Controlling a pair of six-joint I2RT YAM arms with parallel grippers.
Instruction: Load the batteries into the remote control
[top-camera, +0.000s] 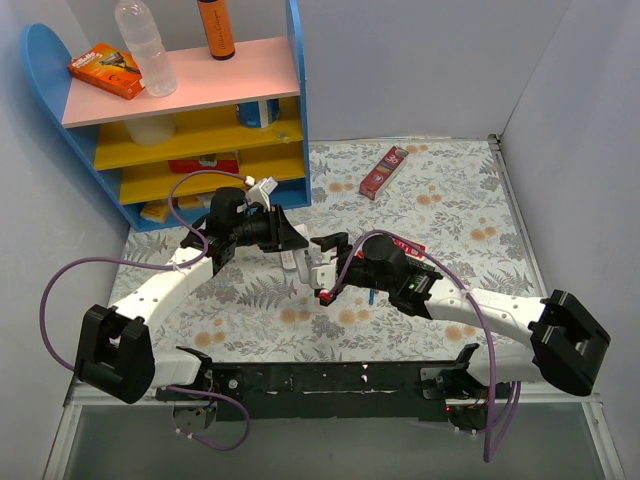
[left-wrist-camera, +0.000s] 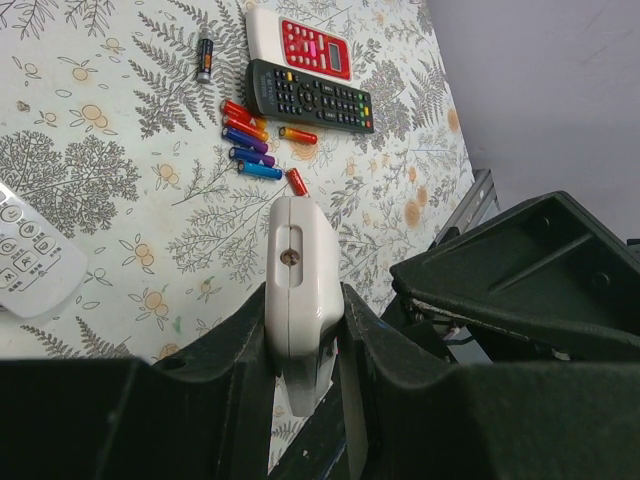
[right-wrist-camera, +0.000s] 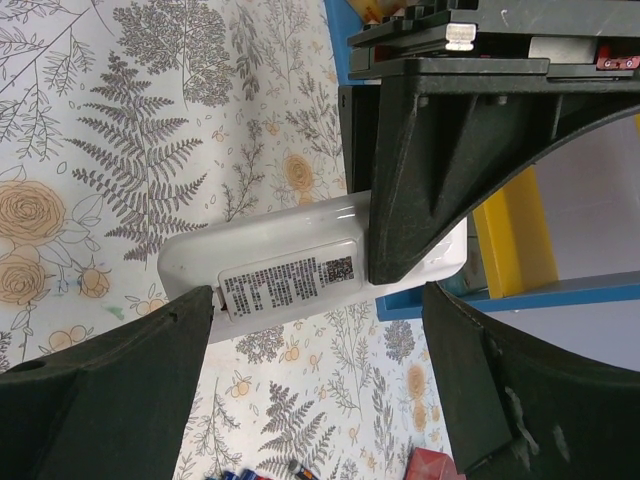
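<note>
A white remote (right-wrist-camera: 335, 240) hangs above the table, its back with a printed label turned to the right wrist view. My left gripper is shut on it, and the remote's end with a small screw shows between the fingers. Around the remote's other end stands my right gripper, open; one finger (right-wrist-camera: 165, 360) comes very near the remote, and whether they touch I cannot tell. Loose batteries in several colours (left-wrist-camera: 262, 170) lie on the table in the left wrist view, with a dark battery (left-wrist-camera: 205, 60) apart from them.
Close to the batteries lie a black remote (left-wrist-camera: 310, 98) and a white-and-red device (left-wrist-camera: 298, 45). A second white remote (left-wrist-camera: 35, 255) rests on the table. The blue shelf (top-camera: 45, 70) stands at the back left, and a red box (top-camera: 383, 172) at the back. Free table lies to the right.
</note>
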